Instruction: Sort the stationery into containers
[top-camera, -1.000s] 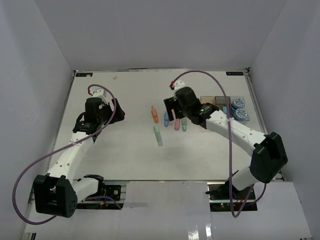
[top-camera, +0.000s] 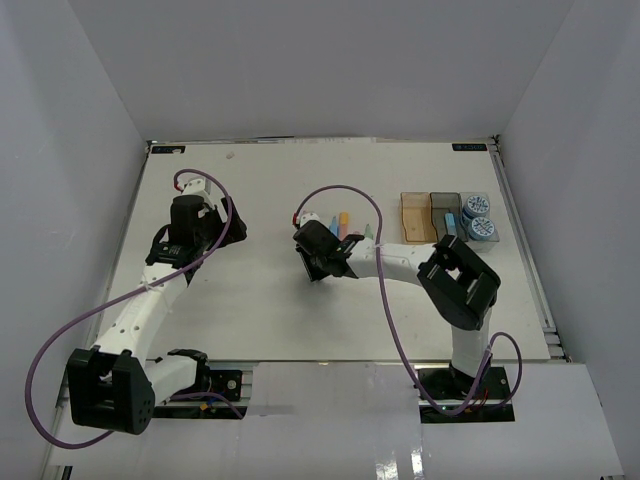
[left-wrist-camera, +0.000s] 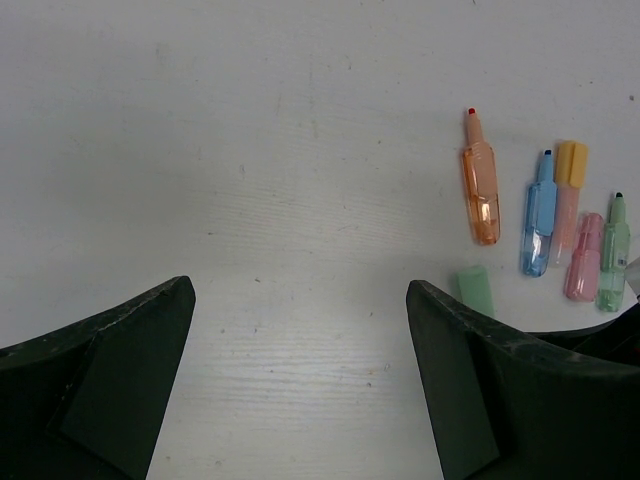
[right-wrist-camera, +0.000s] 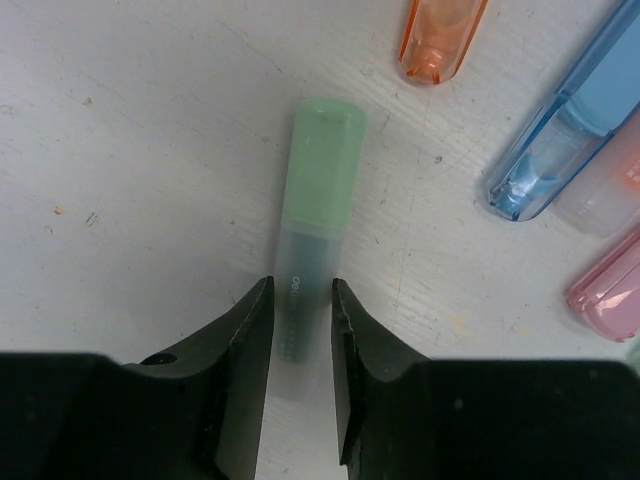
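Note:
A slim case with a green cap and clear, dark-cored body lies on the table. My right gripper is low over its clear end, one finger close along each side; whether they press on it cannot be told. In the top view, the right gripper hides that case. Beyond lie an orange marker, a blue marker, an orange-capped pink one, a short pink one and a green marker. My left gripper hangs wide open over bare table at the left.
At the right back stand a tan container, a dark container with a blue item inside, and a clear one with two blue-and-white round items. The right arm crosses in front of them. Front and far table are otherwise clear.
From above the markers, my right gripper has moved left and toward the front, down over the green-capped case. Its fingers have drawn closer together. The left arm has stayed still.

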